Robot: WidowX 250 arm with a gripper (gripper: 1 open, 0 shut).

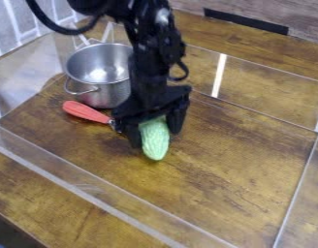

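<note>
My black gripper [151,121] is low over the wooden table, straddling a light green, bumpy oblong object [155,142], which points toward the front. The fingers are open around it; whether they touch it is hard to tell. A red-handled utensil [86,112] lies to the left, its metal end partly hidden by the gripper.
A steel pot [97,73] with handles stands at the back left, close behind the red handle. The wooden table [233,174] is clear to the right and front. A clear edge strip runs along the left.
</note>
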